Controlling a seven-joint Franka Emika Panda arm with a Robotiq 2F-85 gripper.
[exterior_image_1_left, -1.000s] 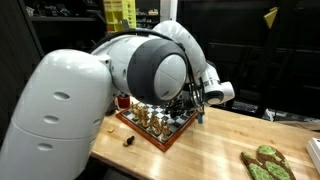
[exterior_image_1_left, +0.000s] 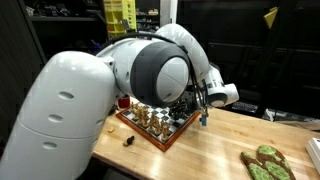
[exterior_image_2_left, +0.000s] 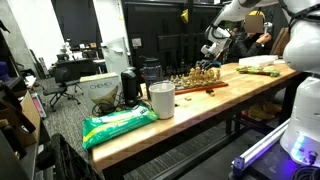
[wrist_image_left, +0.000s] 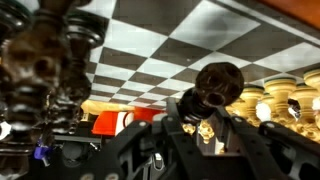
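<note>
A dark brown chess piece (wrist_image_left: 218, 84) with a rounded top stands out in the wrist view, with my gripper shut on it. Beneath it spreads the black and white chessboard (wrist_image_left: 150, 42). Other dark pieces (wrist_image_left: 68, 65) crowd the left of that view, and light wooden pieces (wrist_image_left: 285, 95) line the right. In exterior view 1, the board's reddish-brown frame (exterior_image_1_left: 160, 146) shows on the table, with light pieces (exterior_image_1_left: 150, 122) nearer the camera. There the arm hides most of my gripper. Whether the held piece touches the board, I cannot tell.
Two small loose items lie on the wooden table (exterior_image_1_left: 225, 155) in front of the board, one of them dark (exterior_image_1_left: 129, 141). A green patterned object (exterior_image_1_left: 266, 164) rests at right. The exterior view 2 foreground holds a white container (exterior_image_2_left: 162, 100) and a green bag (exterior_image_2_left: 120, 124).
Almost nothing differs. The small blue part by the gripper end sits very slightly lower and farther right in exterior view 1; board and pieces look unchanged.
</note>
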